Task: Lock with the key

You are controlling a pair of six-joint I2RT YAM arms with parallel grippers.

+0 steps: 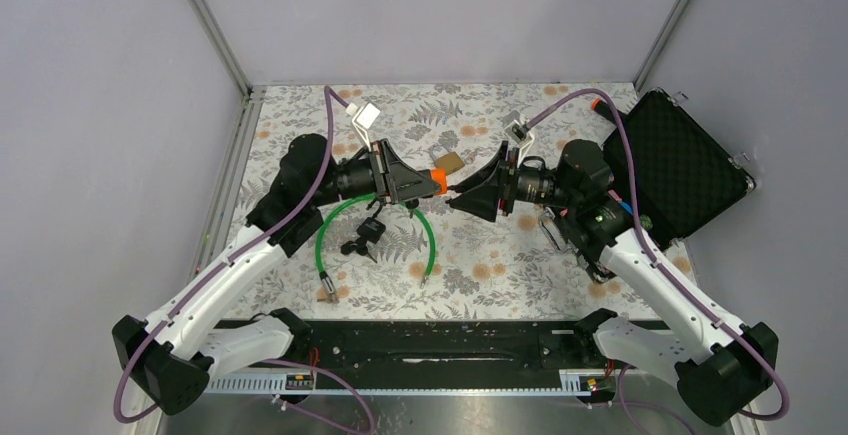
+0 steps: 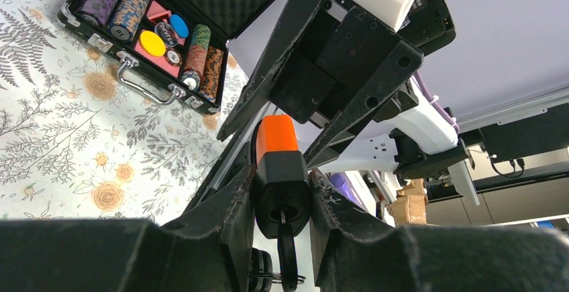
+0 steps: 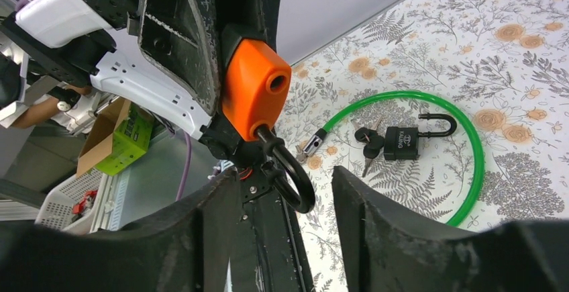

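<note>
My left gripper (image 1: 415, 183) is shut on an orange-and-black lock (image 3: 258, 84), whose dark shackle (image 3: 302, 195) hangs toward the right gripper. My right gripper (image 1: 465, 195) stands open around that shackle in the right wrist view, its fingertips either side. A black padlock (image 3: 401, 144) with open shackle and keys (image 3: 372, 146) lie on the table, inside a green cable lock (image 3: 476, 171).
The patterned table (image 1: 480, 275) is mostly clear at front. An open chip case (image 1: 680, 165) sits at the right. Grey walls border the table on both sides and at the back.
</note>
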